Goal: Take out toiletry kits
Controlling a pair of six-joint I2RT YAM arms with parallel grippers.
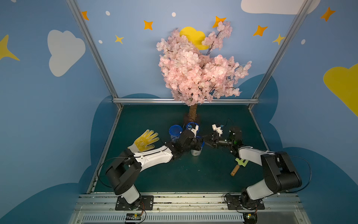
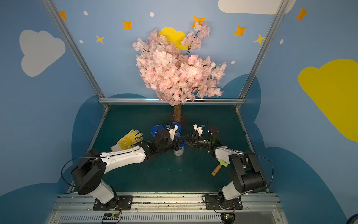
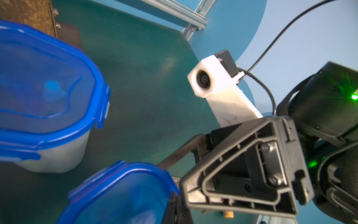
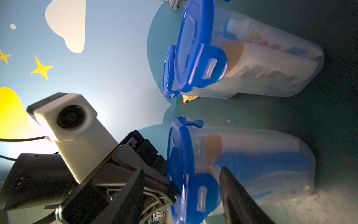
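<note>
A clear toiletry container with a blue lid (image 4: 253, 164) stands upright at mid floor; a blue item shows through its wall. My left gripper is shut at the lid's edge in the left wrist view; nothing shows between its fingers. From the right, my right gripper is partly open, its fingers (image 4: 238, 201) spread on either side of the lid's side latch (image 4: 203, 197); contact is not clear. A second lidded container (image 4: 268, 67), holding a tube and other items, stands behind. A third blue lid (image 1: 175, 130) lies further left.
The tree trunk (image 1: 192, 112) rises behind the containers. A yellow glove (image 1: 145, 141) lies at the left, and a green garden fork with a wooden handle (image 1: 235, 170) at the right, under the right arm. The front middle floor is clear.
</note>
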